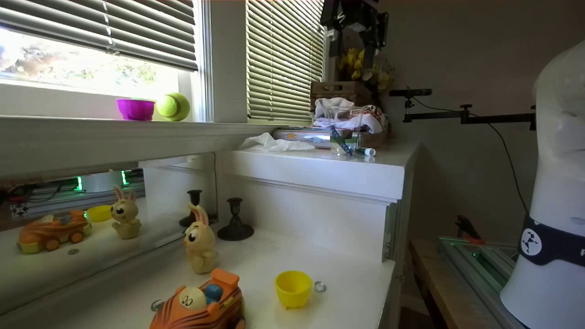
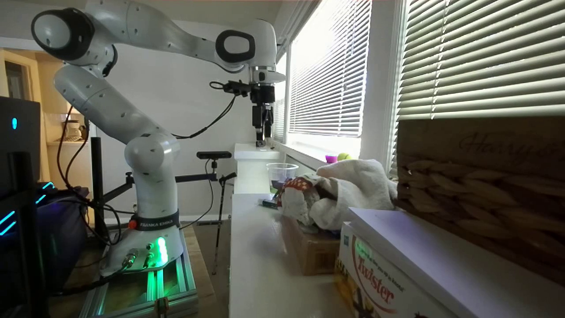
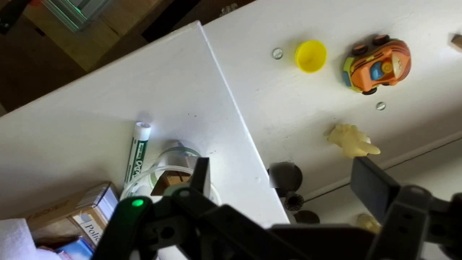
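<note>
High above the raised white ledge (image 1: 323,161), my gripper is open, its fingers wide apart with nothing between them. In exterior view 2 the gripper (image 2: 262,138) points straight down. A clear plastic cup (image 1: 351,129) stands on the ledge, partly behind one finger in the wrist view. A white-capped green marker (image 3: 137,149) lies beside the cup. On the lower white surface are a yellow cup (image 3: 310,56), an orange toy car (image 3: 370,76), a cream bunny toy (image 1: 200,244) and a dark candlestick (image 1: 236,225).
A magenta cup (image 1: 135,109) and a tennis ball (image 1: 173,106) sit on the windowsill. White cloth (image 2: 357,191), a box (image 2: 310,246) and a Twister game box (image 2: 376,265) crowd the ledge's window side. Bare surface lies around the yellow cup.
</note>
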